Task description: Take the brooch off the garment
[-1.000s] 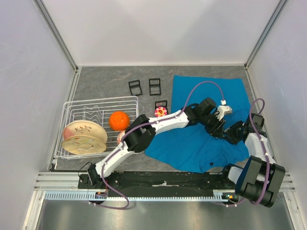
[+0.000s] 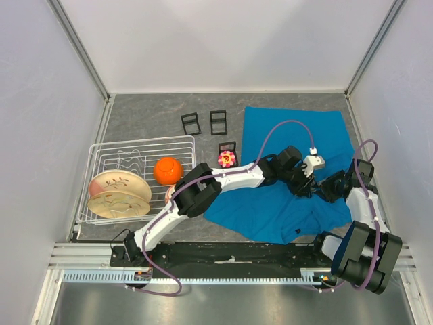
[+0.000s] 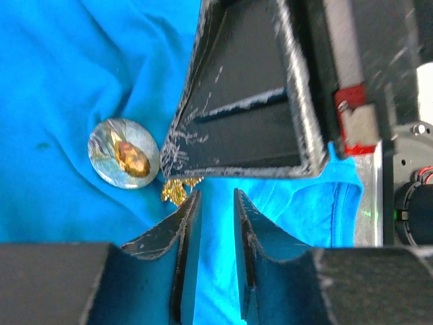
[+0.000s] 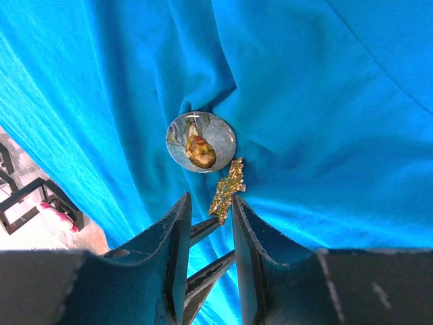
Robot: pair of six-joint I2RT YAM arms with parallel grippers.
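The blue garment (image 2: 270, 223) lies crumpled at right. On it is a brooch: a round metal disc (image 3: 108, 159) with a brown centre, beside a small gold glittery piece (image 4: 226, 191), seen in both wrist views. My left gripper (image 2: 306, 186) and right gripper (image 2: 329, 188) face each other low over the garment. In the left wrist view my left gripper has its fingertips just past the gold piece, with a gap between them. In the right wrist view my right gripper has its fingers apart, tips at the gold piece's lower end; whether either touches it is unclear.
A wire rack (image 2: 101, 162) with plates and an orange bowl stands at left. Several black square stands (image 2: 191, 124) sit at the back, one with a flower piece. Walls close in on both sides.
My left gripper shifted down and left from a second ago. The right arm looks almost still.
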